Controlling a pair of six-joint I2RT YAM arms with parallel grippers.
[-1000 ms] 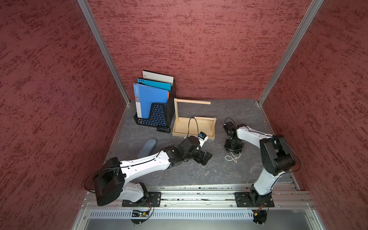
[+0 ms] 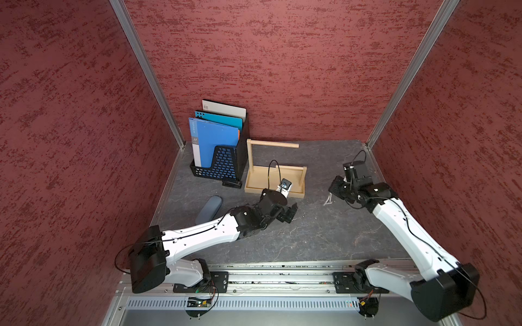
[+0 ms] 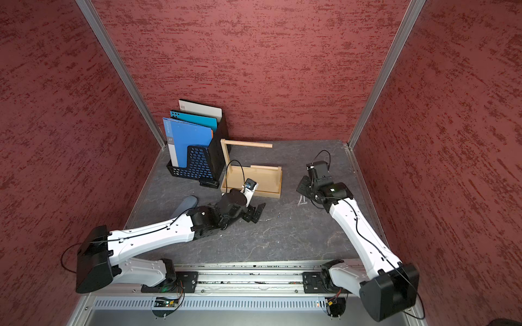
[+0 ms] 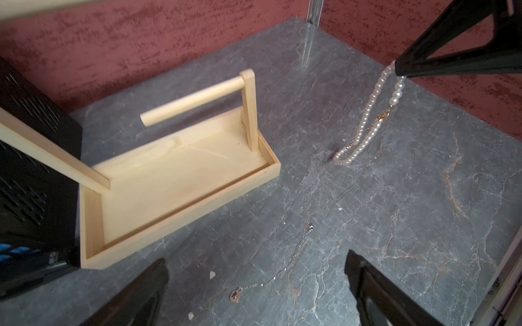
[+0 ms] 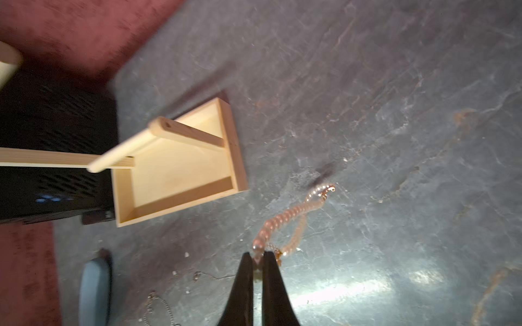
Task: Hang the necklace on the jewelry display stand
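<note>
A pearl necklace (image 4: 365, 127) with gold fittings hangs from my right gripper, which is shut on its strand. The loop dangles down to the table in the left wrist view. My left gripper stands open, its fingers wide apart, above a thin silver chain (image 4: 272, 278) lying on the tabletop. The wooden display stand (image 2: 274, 187) is at the middle back, left of the held pearls; it has a shallow tray and a raised horizontal bar (image 2: 274, 144) with a free right end. In the right wrist view the stand's tray (image 5: 174, 209) shows at the left.
A black file rack (image 2: 235, 154) with folders is left of the stand. A grey-blue glasses case (image 2: 209, 209) lies in front of it, partly beside my left arm. Another silver chain (image 5: 163, 304) rests near the case. Table right of the stand is clear.
My right gripper has shut on the pearls, lifted them off the table and moved up and back.
</note>
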